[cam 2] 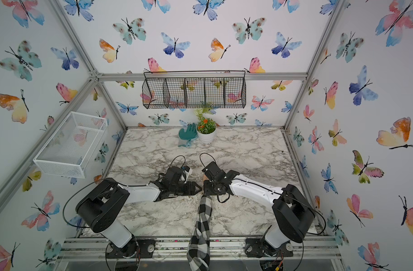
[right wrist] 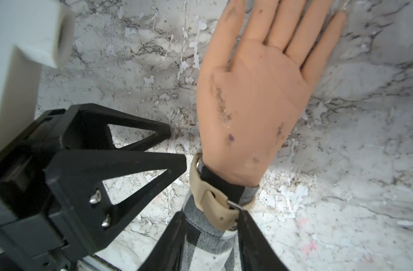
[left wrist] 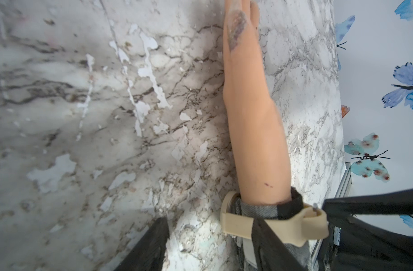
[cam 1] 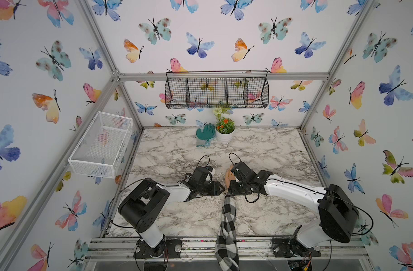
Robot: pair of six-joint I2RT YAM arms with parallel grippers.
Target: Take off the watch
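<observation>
A beige watch strap circles the cuffed wrist of a mannequin hand, which lies palm up on the table. Its buckle end sits between the spread fingertips of my right gripper, and whether they touch it I cannot tell. In the left wrist view the strap shows beyond one finger of my left gripper; these fingers are part open around nothing. Both grippers flank the wrist from opposite sides in the top views, where the right one covers the strap.
The checkered sleeve runs to the front edge. A potted plant and teal hand-shaped object stand at the back. A black wire basket hangs on the back wall, a white one at left. Most marble tabletop is clear.
</observation>
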